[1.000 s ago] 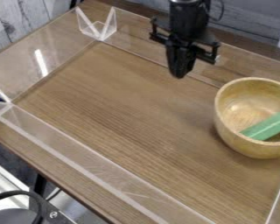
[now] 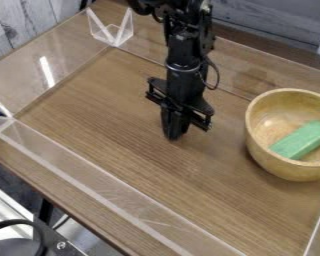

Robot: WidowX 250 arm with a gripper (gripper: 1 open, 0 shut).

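Observation:
The black robot gripper (image 2: 175, 124) hangs low over the middle of the wooden table, its fingertips at or close to the surface. It looks shut, with nothing visible between its fingers. To its right sits a large light wooden bowl (image 2: 267, 159) with a green block (image 2: 302, 140) lying in it.
A clear plastic piece (image 2: 111, 28) stands at the back left. The wooden table (image 2: 109, 180) is clear to the left of and in front of the gripper. Clear edging runs along the left, and a dark cable lies at the lower left corner.
The gripper has come down and forward from the back of the table to its middle. The green block and bowl show little change.

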